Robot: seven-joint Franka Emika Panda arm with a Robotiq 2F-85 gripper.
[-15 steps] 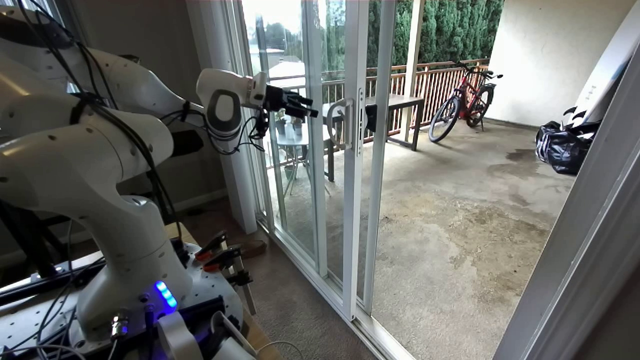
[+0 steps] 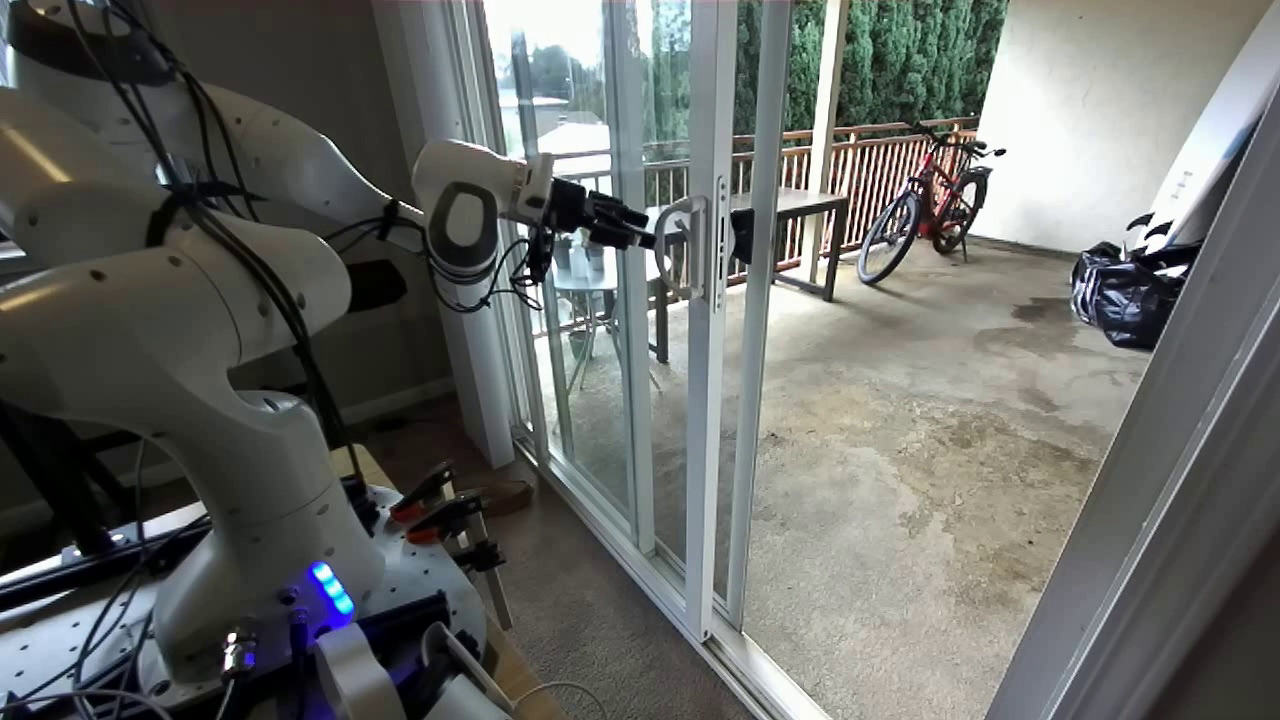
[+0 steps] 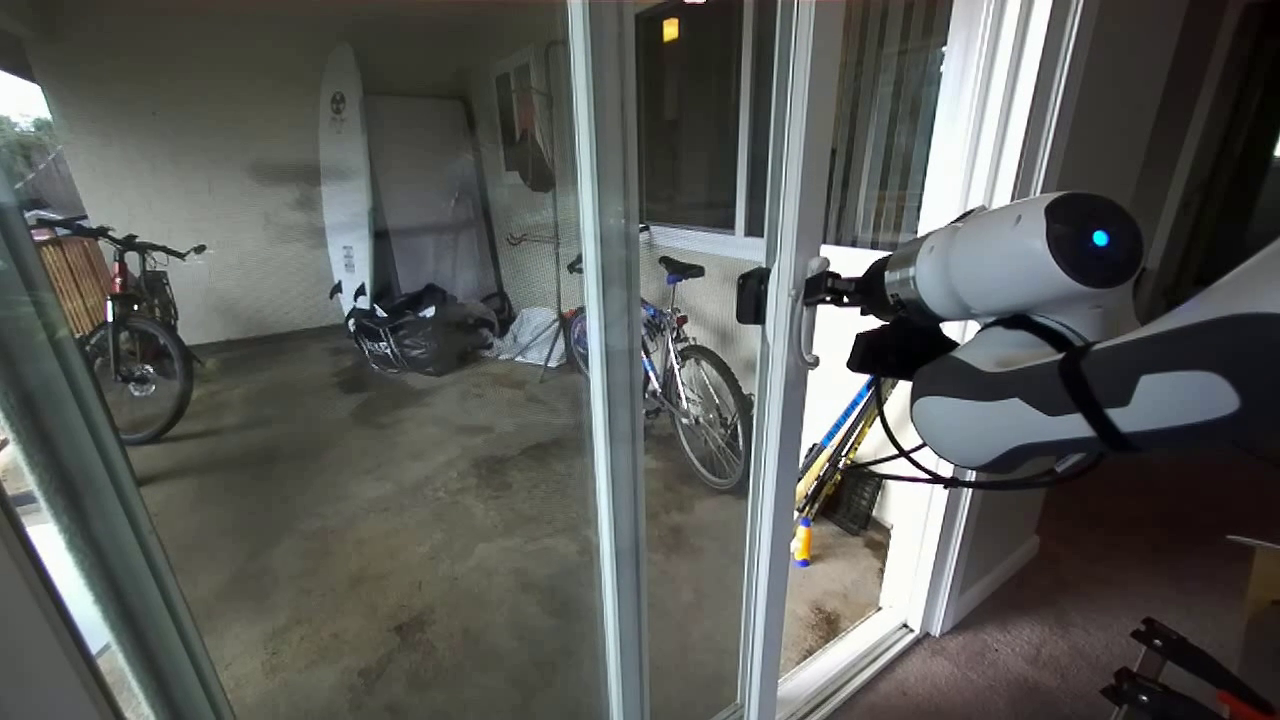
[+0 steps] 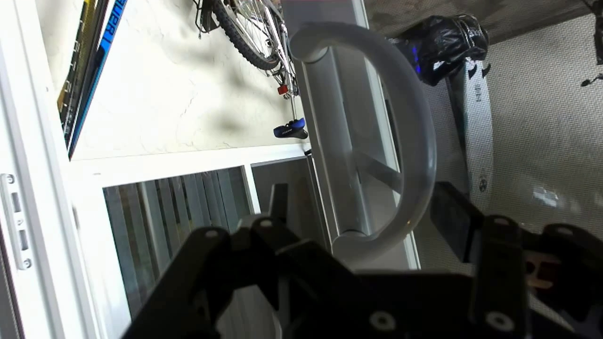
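Note:
A sliding glass door with a white frame [image 2: 705, 468] stands part open onto a balcony. Its pale C-shaped handle [image 2: 661, 254] sticks out on the room side. My black gripper [image 2: 649, 229] is open, with its fingertips close by the handle's upper half. Seen from the wrist, the handle [image 4: 419, 127] curves between the left finger and the right finger [image 4: 456, 221], its lower end nearer to them. Contact between fingers and handle cannot be made out. From the other side, the gripper [image 3: 822, 289] is level with the top part of the handle [image 3: 807, 342].
A latch plate [image 4: 18, 220] shows on the white jamb. The door's floor track [image 2: 768, 678] runs along the opening. Outside stand a red bicycle [image 2: 930, 198] and a black bag [image 2: 1130, 294]. Clamps [image 2: 450, 516] sit on the robot's base.
My gripper has moved right toward the door, from a short gap away to beside the handle. The door and handle stand where they were.

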